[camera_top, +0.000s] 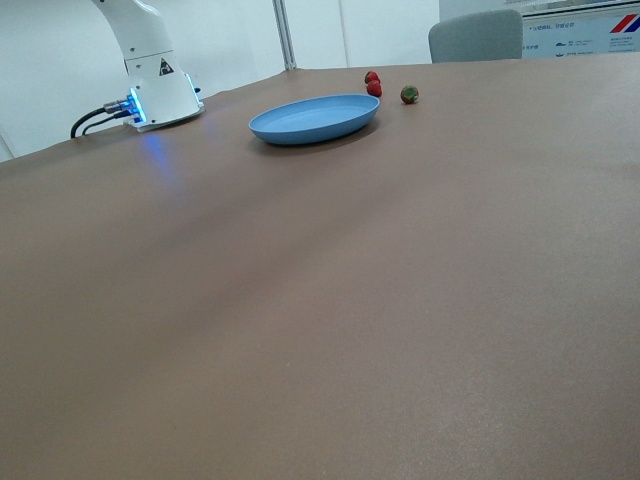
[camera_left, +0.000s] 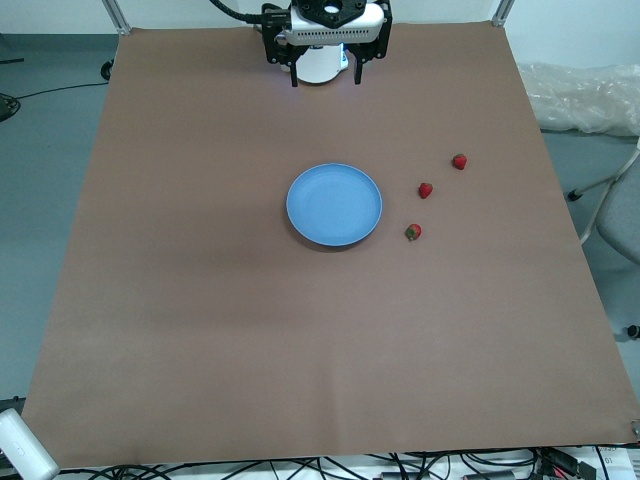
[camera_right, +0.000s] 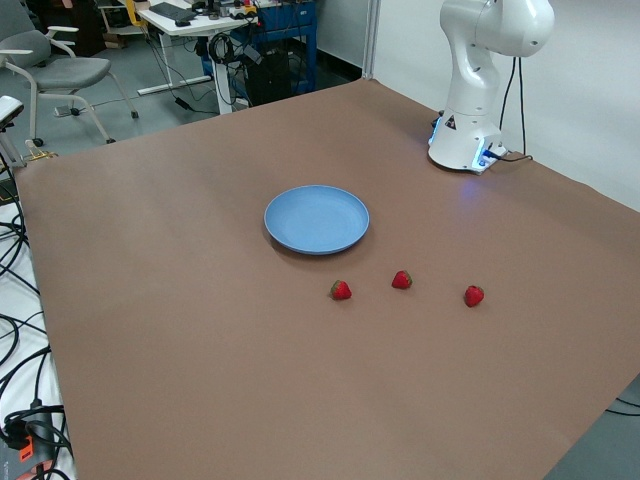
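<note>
A blue plate (camera_left: 334, 204) (camera_top: 314, 117) (camera_right: 316, 219) lies near the middle of the brown table. To its right in the left view lie three strawberries: one (camera_left: 459, 161) farther back, a middle one (camera_left: 425, 190), and one (camera_left: 414, 231) nearer the front. They also show as small red and green pieces beside the plate in the top and right views. My gripper (camera_left: 325, 80) hangs at the back edge of the table in the left view, above and behind the plate, with its two black fingers apart and nothing visible between them.
The arm's white base (camera_right: 462, 146) stands at the table's back edge. The table (camera_left: 300, 350) is otherwise bare, with wide free room in front of and around the plate. Cables lie off the near edge, and a grey chair (camera_top: 475, 36) stands beyond the table.
</note>
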